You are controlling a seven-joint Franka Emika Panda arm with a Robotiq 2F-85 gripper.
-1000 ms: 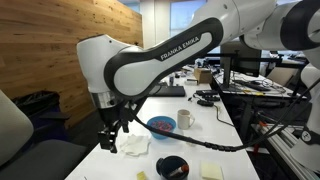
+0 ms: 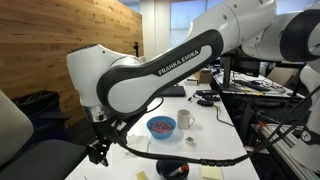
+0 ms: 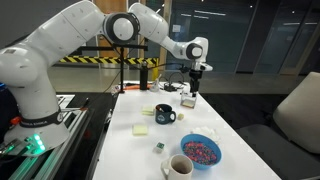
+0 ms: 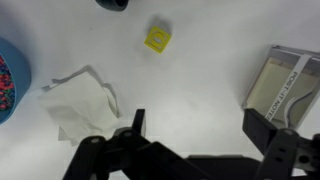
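My gripper stands open above the white table, its two dark fingers wide apart and nothing between them. In exterior view 1 the gripper [image 2: 100, 153] hangs at the left part of the table. To its right in the wrist view lies a clear-topped box [image 4: 285, 86] with a lettered strip; the same box [image 3: 188, 100] sits below the gripper in exterior view 2. A crumpled white cloth [image 4: 80, 106] lies left of the fingers. Ahead of them is a small yellow block [image 4: 158, 39].
A blue bowl [image 3: 204, 149] of small red pieces, a white mug [image 3: 178, 167], a black mug [image 3: 164, 112] and a green block [image 3: 158, 147] share the table. A pale yellow square [image 3: 140, 130] lies flat near one edge. Bare tabletop separates the cloth from the box.
In exterior view 1 my gripper has moved left and lower in the picture, and the arm reaches nearer. The tabletop objects appear unmoved.
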